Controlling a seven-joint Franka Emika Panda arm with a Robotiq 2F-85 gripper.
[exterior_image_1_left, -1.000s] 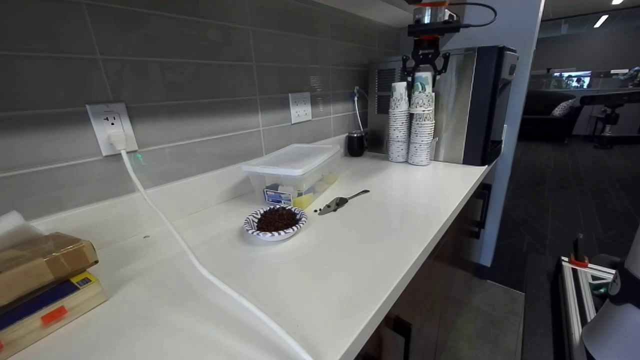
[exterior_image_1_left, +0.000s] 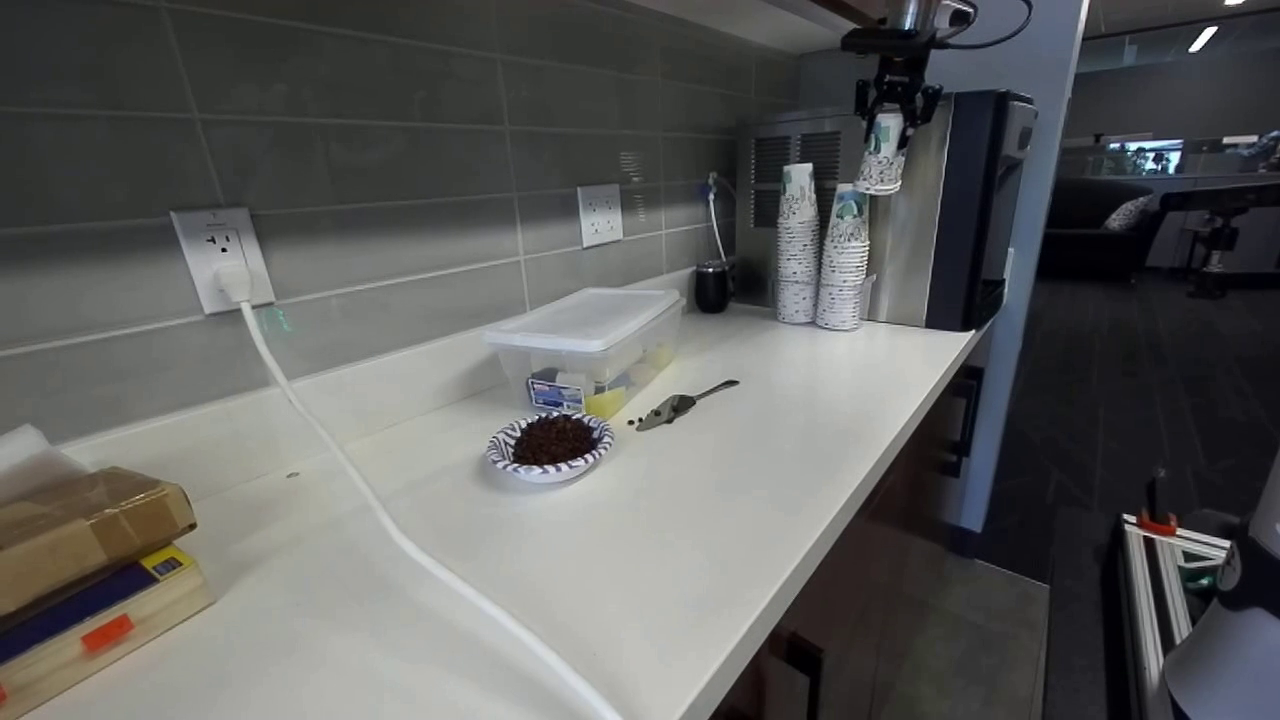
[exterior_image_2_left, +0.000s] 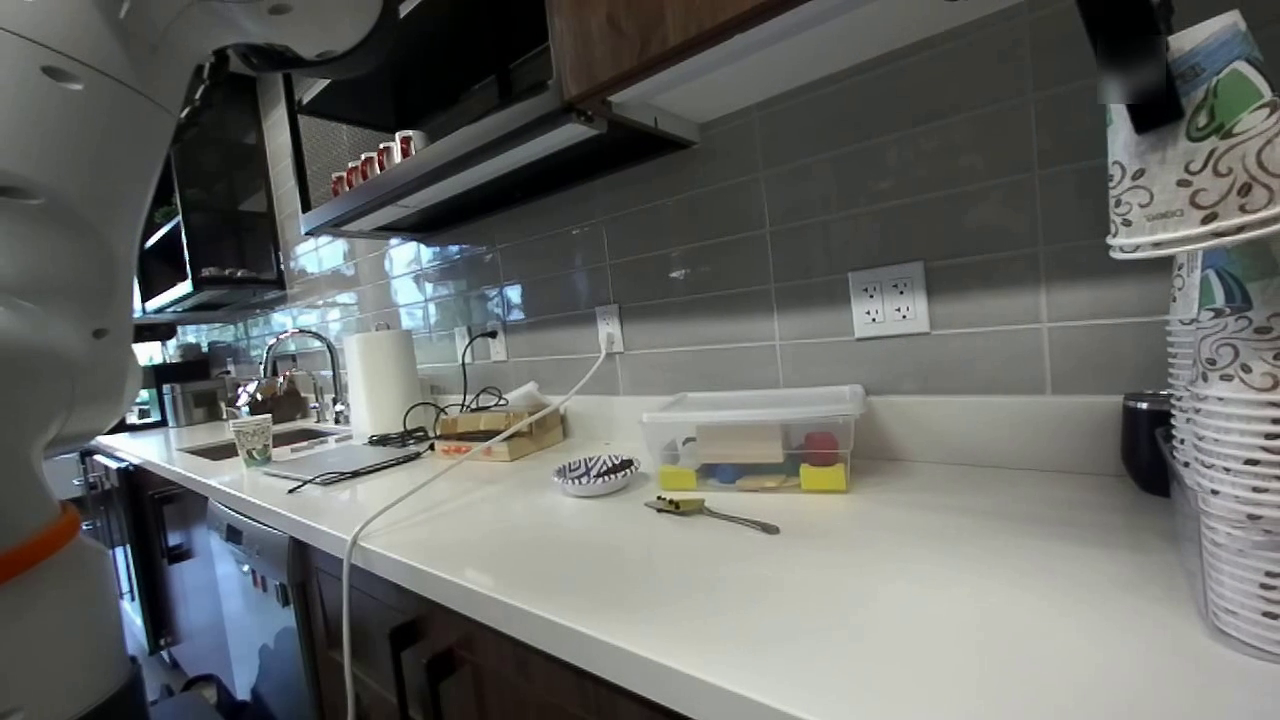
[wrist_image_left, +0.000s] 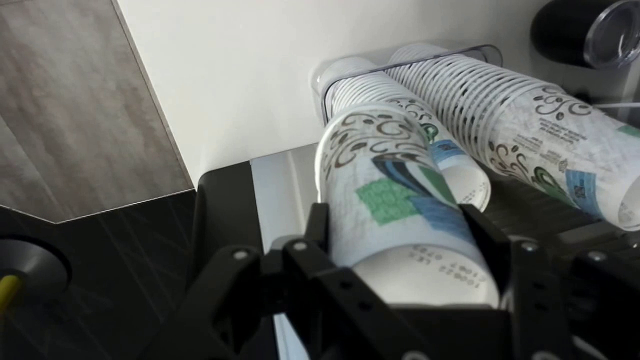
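My gripper (exterior_image_1_left: 890, 120) is shut on an upside-down paper cup (wrist_image_left: 390, 186), white with brown swirls and green and blue patches. In exterior view 1 the held cup (exterior_image_1_left: 882, 162) hangs clear above the counter, higher than the stacks and a little right of them. The nearer cup stack (exterior_image_1_left: 843, 270) and the farther cup stack (exterior_image_1_left: 797, 246) stand upside down side by side. In exterior view 2 only one dark finger (exterior_image_2_left: 1134, 60) shows, against the side of the cup (exterior_image_2_left: 1200, 168) at the right edge. The wrist view shows the cup's base between both fingers.
A steel and black machine (exterior_image_1_left: 918, 228) stands right behind the stacks, a black tumbler (exterior_image_1_left: 713, 288) to their left. Farther along the counter are a lidded plastic bin (exterior_image_1_left: 588, 342), a spatula (exterior_image_1_left: 684, 406) and a bowl of dark bits (exterior_image_1_left: 551, 444). The counter's front middle is clear.
One second ago the gripper and cup were directly over the nearer stack. They have since moved right and the cup hangs apart from it. The stacks stay standing.
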